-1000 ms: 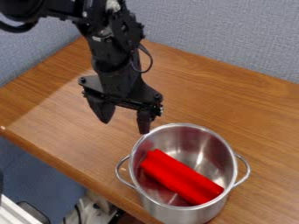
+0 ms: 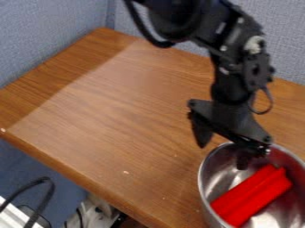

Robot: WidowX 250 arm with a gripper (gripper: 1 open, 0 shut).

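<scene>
My black gripper (image 2: 223, 138) hangs open at the right, at the rim of a steel pot (image 2: 215, 174) in the lower right corner, its right finger over the pot's opening. A red cylindrical object (image 2: 252, 196) lies inside the pot, which is partly cut off by the frame's edge. I see nothing held between the fingers.
The wooden table (image 2: 95, 107) is bare across its left and middle. Its left edge drops to a dark floor with cables at the lower left. Grey padded walls (image 2: 48, 36) stand behind.
My gripper has moved right and down from over the middle of the table to the pot. The pot appears shifted right and down, now partly out of frame.
</scene>
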